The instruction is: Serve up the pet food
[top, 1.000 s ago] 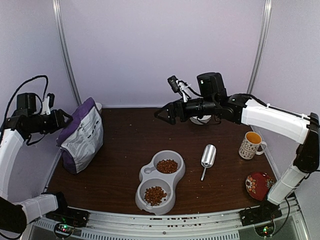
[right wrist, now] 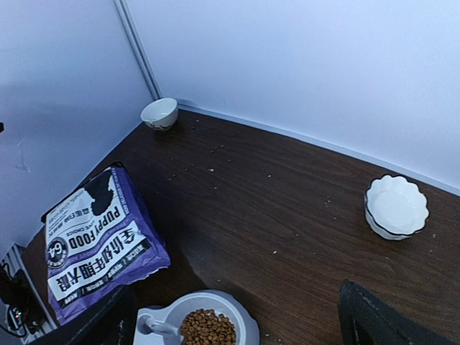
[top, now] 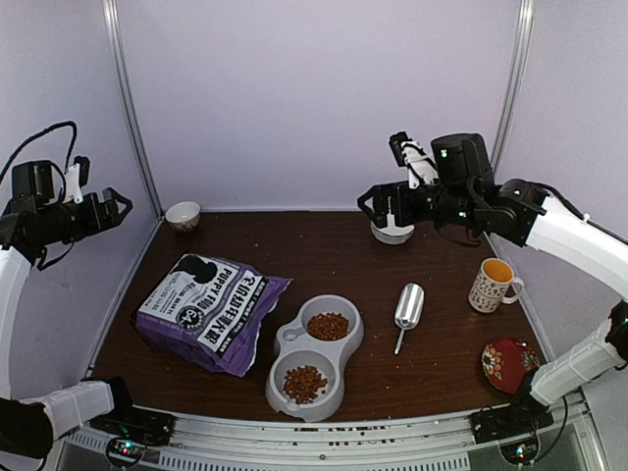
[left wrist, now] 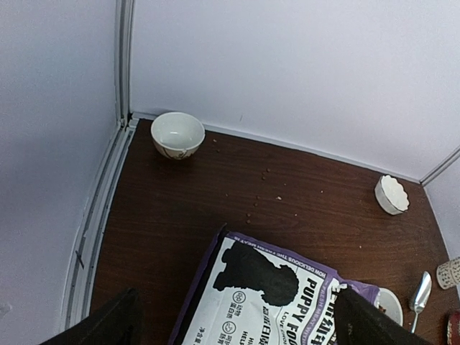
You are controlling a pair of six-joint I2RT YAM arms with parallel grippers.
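The purple puppy food bag (top: pixel 204 312) lies flat on the left of the table, printed side up, with no gripper touching it. To its right is the grey double feeding bowl (top: pixel 283 368), brown kibble (top: pixel 328 326) in both hollows. A metal scoop (top: pixel 409 306) rests on the bare table right of that bowl. My left gripper (top: pixel 126 204) hangs at the far left, clear of the bag; its fingers (left wrist: pixel 123 316) stand apart with nothing held. High over the back right, my right gripper (top: pixel 365 203) is open and empty, partly covering a white scalloped bowl (right wrist: pixel 397 206).
A white bowl (top: pixel 183 215) stands in the back left corner. On the right are a patterned mug (top: pixel 492 287) and a red floral item (top: pixel 506 363) near the right arm. Stray crumbs dot the table (left wrist: pixel 237 180), whose back middle is otherwise free.
The bag stood upright beside my left gripper and now lies flat. My left gripper drew away left; the right one moved right.
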